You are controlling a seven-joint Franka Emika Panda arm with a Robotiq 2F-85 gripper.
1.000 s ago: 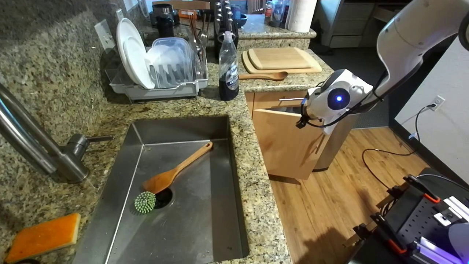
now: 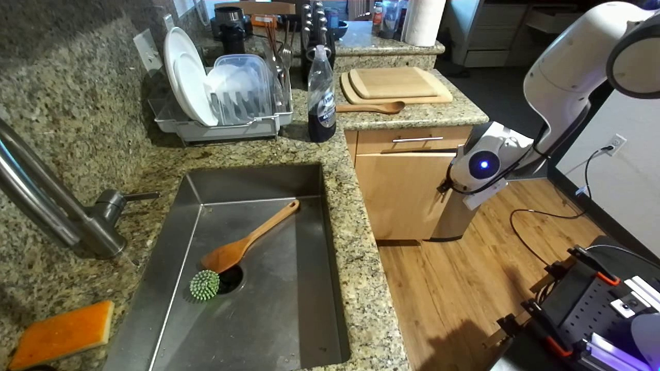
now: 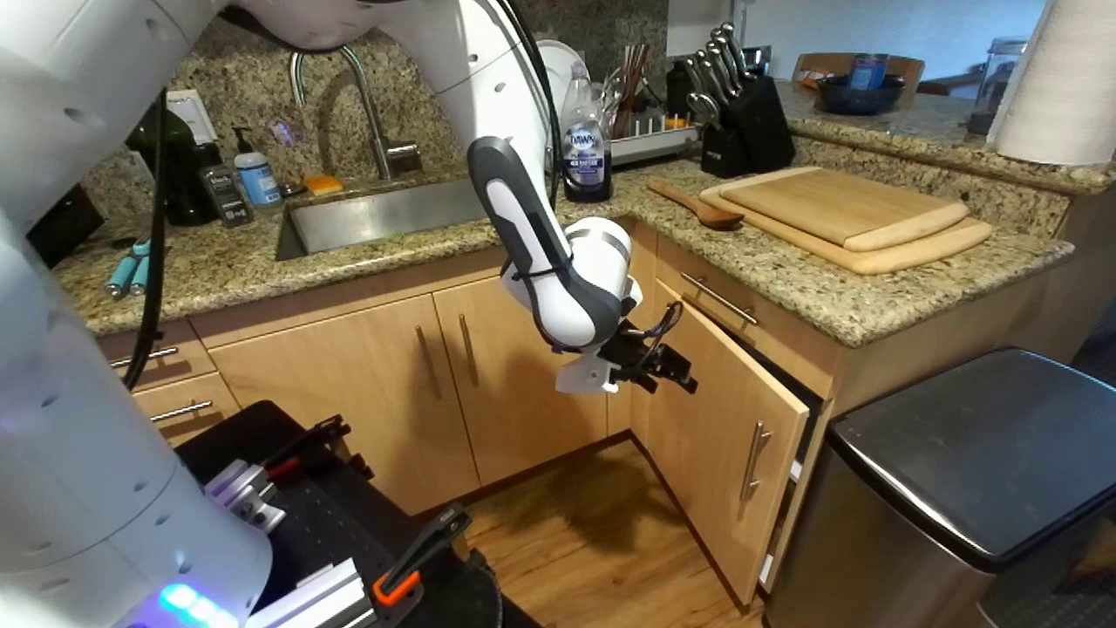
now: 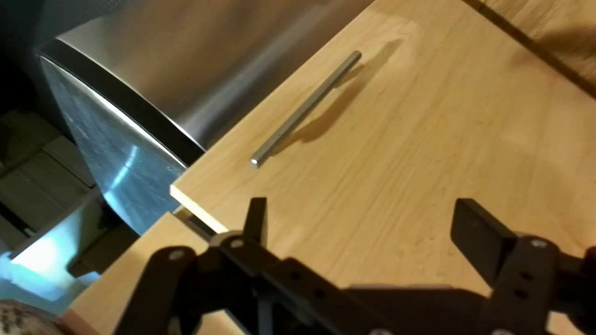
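The light wood cabinet door [image 3: 722, 450] under the counter stands slightly ajar, a dark gap showing along its upper and free edges. Its bar handle [image 4: 306, 109] lies beyond my fingertips in the wrist view, with a shadow beside it. In front of the door's face is my gripper, fingers wide apart and nothing between them. From the side, the black fingers [image 3: 670, 366] appear near the upper part of the door; whether they touch it I cannot tell.
A steel trash can [image 3: 983, 450] stands close beside the door's free edge. Above are a drawer handle [image 3: 719, 298] and the counter with cutting boards [image 3: 847, 215]. The sink [image 2: 272, 290] holds a wooden spatula [image 2: 247, 241]. Wood floor [image 2: 433, 297] is clear before the cabinets.
The cabinet door has swung inward, from wider open to only slightly ajar. My hand has moved down and to the right in exterior view 1.
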